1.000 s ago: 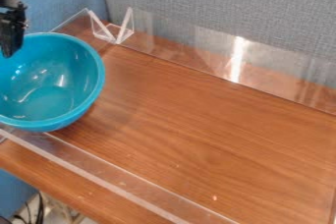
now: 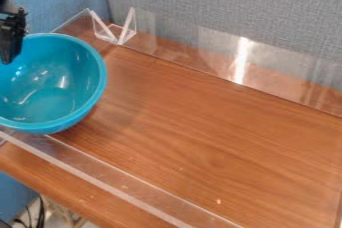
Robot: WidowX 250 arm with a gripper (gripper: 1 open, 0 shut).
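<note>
A large teal bowl [image 2: 54, 97] stands on the left part of the wooden table. My black gripper [image 2: 11, 42] is at the upper left edge of the view, at the bowl's rear left rim and partly cut off by the frame. Whether its fingers are open or shut is not clear in this view.
Clear plastic strips edge the table along the back and front left, with white angled pieces [image 2: 115, 29] at the back left corner. A grey padded wall [image 2: 227, 12] stands behind. The middle and right of the table are bare. Cables lie below at the lower left.
My gripper has shifted very slightly at the left edge, a little lower. The bowl and table look unchanged.
</note>
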